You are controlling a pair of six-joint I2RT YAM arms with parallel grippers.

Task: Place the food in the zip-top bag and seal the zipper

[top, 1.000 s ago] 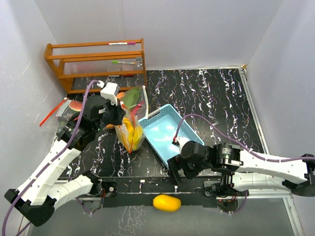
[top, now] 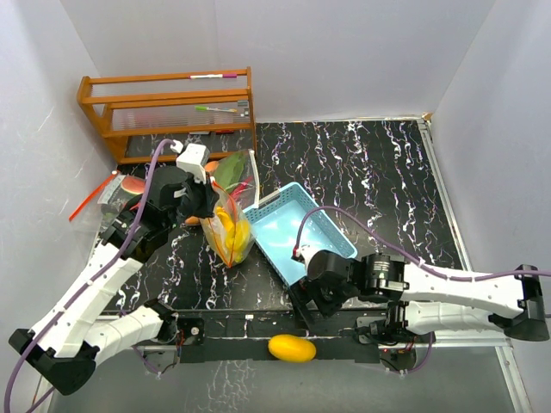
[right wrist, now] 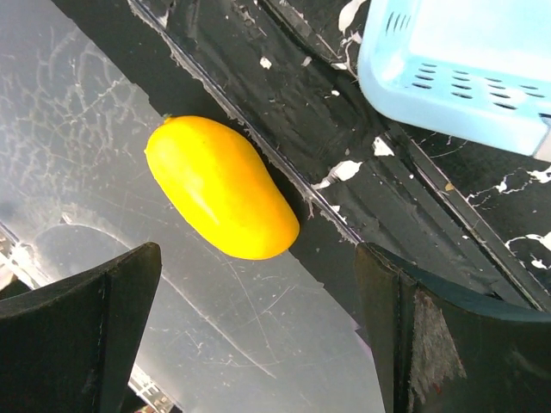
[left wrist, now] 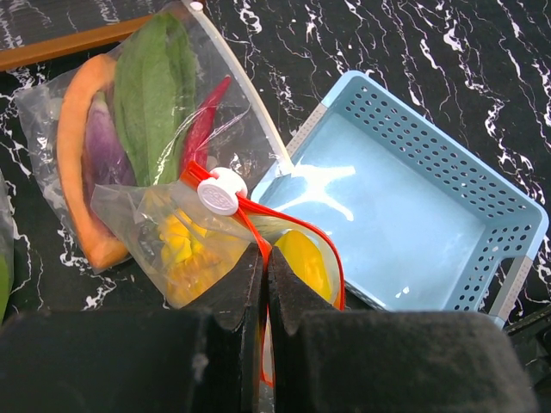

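Note:
The zip top bag (left wrist: pixel 258 222) with the red zipper and white slider (left wrist: pixel 219 191) stands beside the blue basket, yellow food (left wrist: pixel 303 261) inside it. My left gripper is shut on the bag's red-edged rim, which runs between its fingertips; the mouth gapes to the right of them. A loose yellow food piece (top: pixel 292 348) lies at the front, past the table's front edge. Above and behind it, my right gripper (top: pixel 306 311) stands open. In the right wrist view the yellow piece shows beyond the spread fingers (right wrist: pixel 129 292), apart from them.
The blue basket (top: pixel 284 225) is empty, right of the bag. Another clear bag with vegetables (left wrist: pixel 159 112) lies behind it, and a red-edged bag (top: pixel 112 194) at the far left. A wooden rack (top: pixel 164 101) stands at the back. The table's right side is clear.
The loose yellow piece shifted slightly toward the table. My right gripper has moved a little left with its fingers turned. The left arm and bag stay put.

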